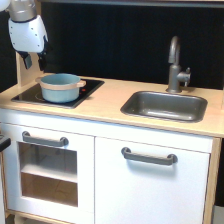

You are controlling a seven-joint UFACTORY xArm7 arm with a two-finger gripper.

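Note:
At the upper left, my white arm reaches down with its dark gripper (35,63) above and left of the pot. Two dark fingers appear spread apart, and nothing shows between them, so the gripper looks open. A light blue pot (61,90) with pale handles stands upright on the black cooktop (92,87). The gripper is clear of the pot. Whatever is inside the pot is hard to make out.
To the right, a grey sink (165,105) with a dark faucet (176,65) is set into the wooden counter (112,98). Below are a shut white cabinet door (150,190) and an oven door (48,175) with a window. Counter space between cooktop and sink is bare.

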